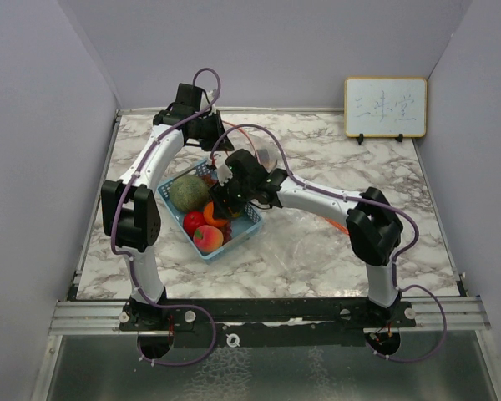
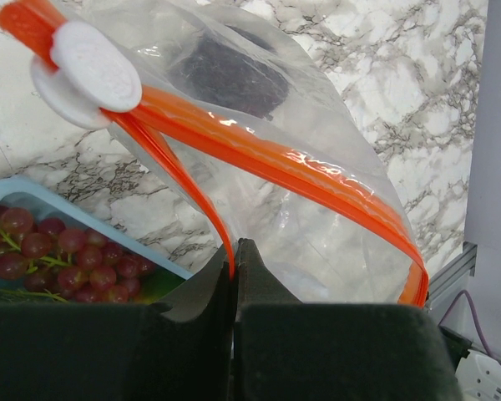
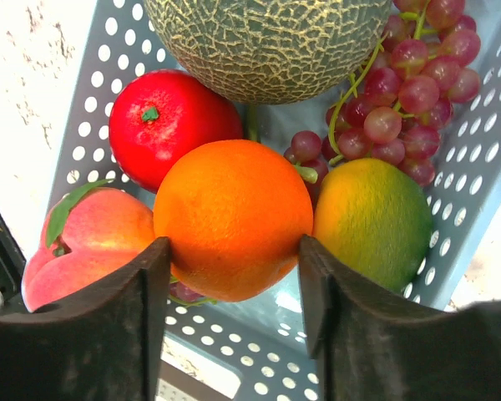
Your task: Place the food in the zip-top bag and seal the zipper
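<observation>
A clear zip bag (image 2: 317,142) with orange zipper strips and a white slider (image 2: 98,68) fills much of the left wrist view, its mouth spread apart. My left gripper is shut on one orange zipper strip (image 2: 184,180). In the light blue basket (image 1: 169,209) sits an orange (image 3: 234,213), with my right gripper straddling it, one fingertip at each side. Whether those fingertips press on it cannot be told. Around it are a melon (image 3: 267,50), a tomato (image 3: 171,125), a peach (image 3: 108,230), a mango (image 3: 371,224) and red grapes (image 3: 401,117).
Another orange strip (image 1: 338,224) lies on the marble table right of the basket, partly under my right arm. A small whiteboard (image 1: 386,107) stands at the back right. Bare table (image 1: 401,175) shows on the right.
</observation>
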